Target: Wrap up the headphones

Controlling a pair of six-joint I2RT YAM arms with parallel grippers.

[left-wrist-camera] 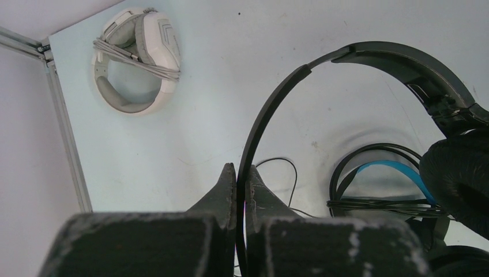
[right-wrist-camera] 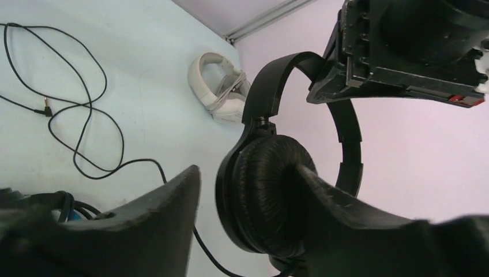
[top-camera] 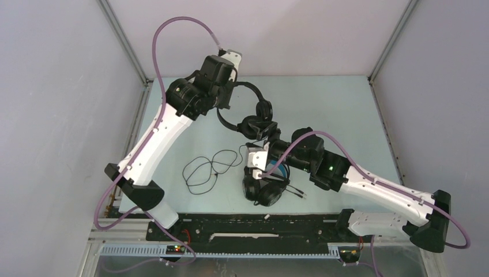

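Note:
My left gripper is shut on the thin headband of black headphones, holding them above the table; in the top view they hang between both arms. My right gripper has its blurred fingers parted on either side of a black earcup, partly open; whether they touch it is unclear. The headphones' long black cable lies loosely looped on the table at left centre. A second black headset with blue band and bundled cable rests near the front edge, under my right arm.
White headphones with a wrapped grey cable lie on the table, hidden by the left arm in the top view. Walls enclose the back and sides. The table's right half is mostly clear beyond the right arm.

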